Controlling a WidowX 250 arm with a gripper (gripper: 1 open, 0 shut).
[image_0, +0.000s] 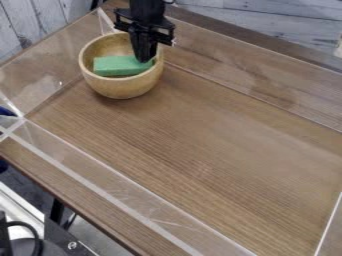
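Observation:
A round wooden bowl (120, 85) sits at the upper left of the table, with a green block (118, 66) lying in it. My black gripper (142, 56) reaches down from the top over the bowl's back right, at the right end of the block. Its fingertips are small and dark, so whether they touch the block is unclear, as is how far they are closed.
The wooden table (214, 150) is bare across the middle, right and front. A clear plastic rim runs along its left side. Dark cables hang at the lower left, and a pale plank wall stands at the back.

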